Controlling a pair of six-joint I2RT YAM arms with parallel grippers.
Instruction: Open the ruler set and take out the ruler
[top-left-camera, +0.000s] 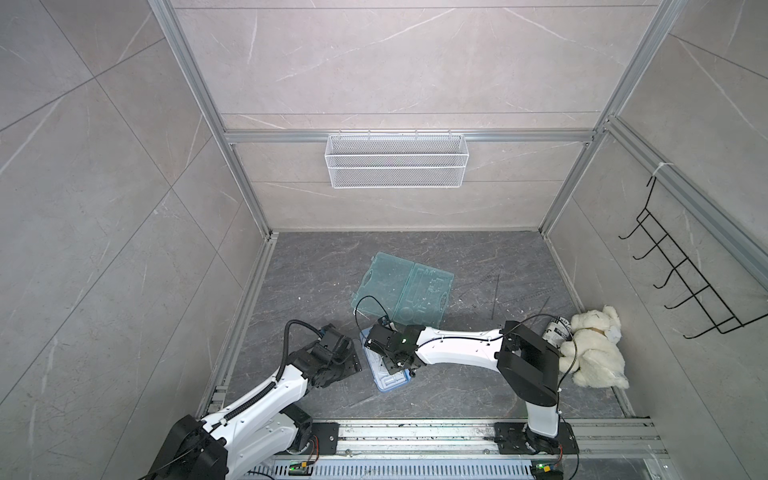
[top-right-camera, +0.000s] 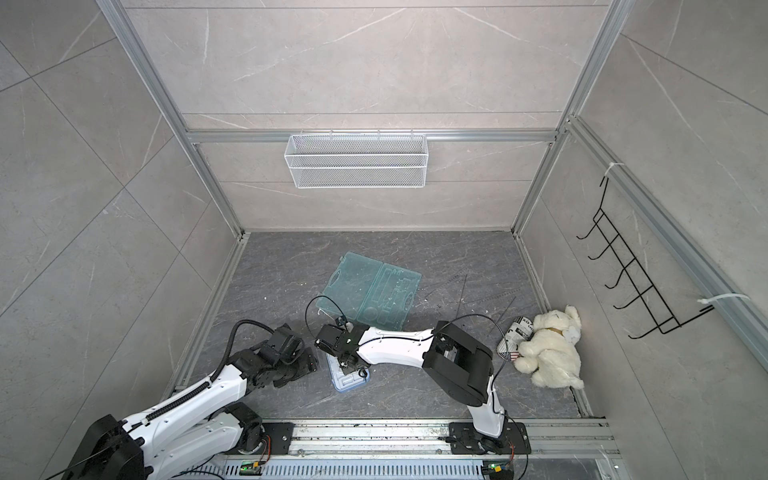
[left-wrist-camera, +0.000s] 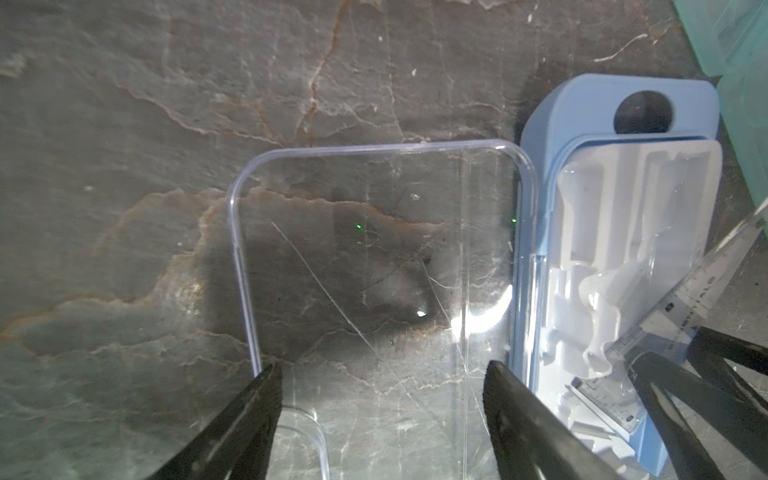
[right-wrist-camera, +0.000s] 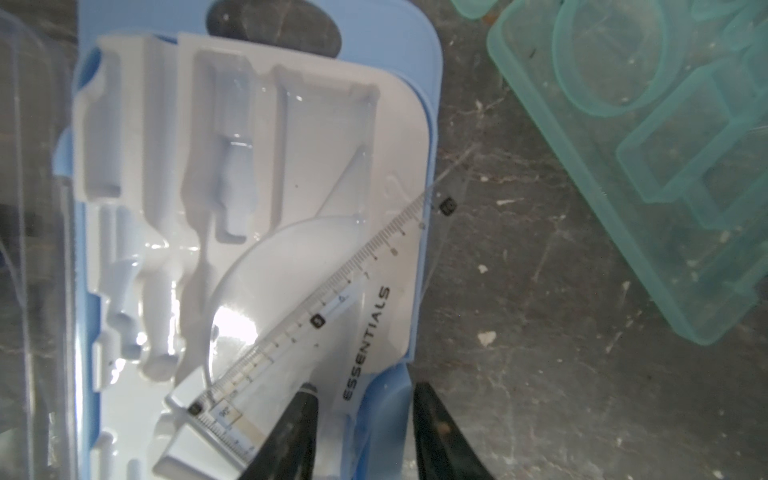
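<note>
The blue ruler set case (top-left-camera: 386, 376) lies open on the dark floor, its clear lid (left-wrist-camera: 368, 264) swung out to the left. In the right wrist view, a clear ruler (right-wrist-camera: 320, 312) marked ESSENTIALS lies diagonally over the white tray (right-wrist-camera: 128, 120), with a curved clear piece under it. My right gripper hovers over the case's right edge by the ruler, fingers apart, nothing clearly held. My left gripper is open over the clear lid, left of the case.
A teal plastic case (top-left-camera: 424, 296) lies open behind. A white plush toy (top-right-camera: 552, 360) sits at the right wall, a white mesh basket (top-left-camera: 396, 160) hangs on the back wall and a black hook rack (top-right-camera: 640, 280) on the right. The back left floor is clear.
</note>
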